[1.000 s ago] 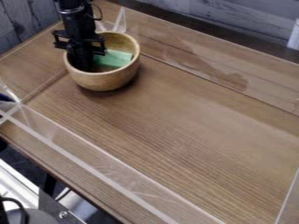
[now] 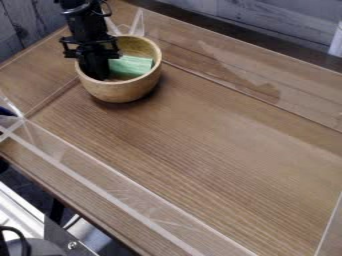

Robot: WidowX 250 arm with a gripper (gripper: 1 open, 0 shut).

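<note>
A wooden bowl [image 2: 124,86] sits on the table toward the upper left. A pale green block [image 2: 131,65] lies inside it. My black gripper [image 2: 94,62] reaches down into the left side of the bowl, left of the green block. Its fingertips are dark and partly hidden by the bowl, so whether anything is between them is unclear.
The wooden table [image 2: 214,150] is clear to the right and in front, with clear plastic barriers along its edges. A white object [image 2: 335,35] stands at the far right back. A dark object lies at the left edge.
</note>
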